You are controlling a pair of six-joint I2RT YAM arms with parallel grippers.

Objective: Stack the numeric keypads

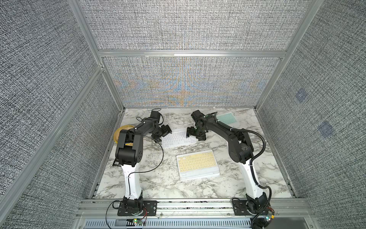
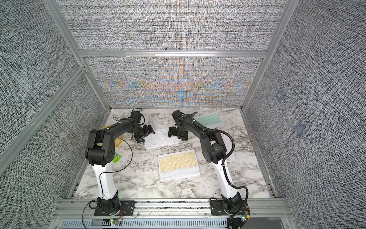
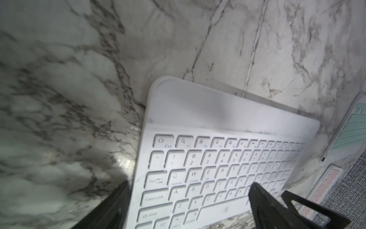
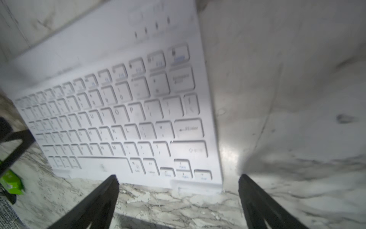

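Note:
Flat on the marble table lies a white keyboard (image 1: 175,139), between my two grippers. My left gripper is open at its left end; one blurred finger (image 3: 108,208) shows left of the keyboard edge, the other over the keys. The right end has my right gripper open over it, its fingers (image 4: 99,202) apart near the front edge. Nearer the front is a yellow-keyed keyboard (image 1: 197,161), its white edge looking thick, possibly with another under it. A teal-keyed keyboard (image 2: 209,119) lies at the back right. A pink-keyed one (image 3: 324,185) is partly hidden by my right arm.
A yellow round object (image 1: 118,134) sits at the left, mostly behind my left arm. Close to it is a small green packet (image 2: 117,157). Bare table (image 1: 156,171) surrounds the yellow-keyed keyboard. A black cable (image 1: 162,154) loops from the left arm.

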